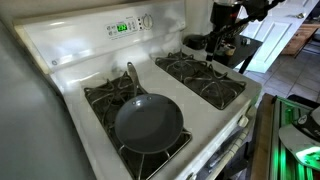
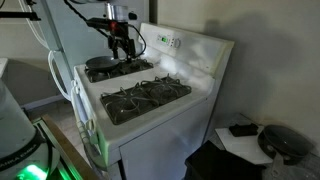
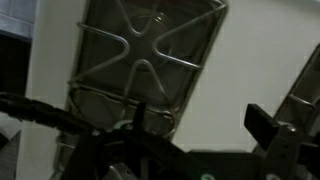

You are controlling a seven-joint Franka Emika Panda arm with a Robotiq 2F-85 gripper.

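A dark frying pan (image 1: 149, 123) rests on the burner grate nearer the camera in the first exterior view, its handle (image 1: 132, 79) pointing toward the control panel. In the second exterior view the same pan (image 2: 101, 63) lies at the stove's far end, partly behind the arm. My gripper (image 1: 211, 52) hangs above the stove near the other grate (image 1: 201, 78). Seen from the wrist, its fingers (image 3: 267, 125) stand wide apart, so the gripper is open with nothing between them. Below it are a metal burner grate (image 3: 150, 60) and white stove top.
The stove's back panel (image 1: 105, 30) rises along the rear. A black box and another dark pan stand past the stove's far end in the first exterior view. Beside the stove in the second exterior view are the same black box (image 2: 222, 163) and that other dark pan with a handle (image 2: 286, 142). White stove top between the grates is bare.
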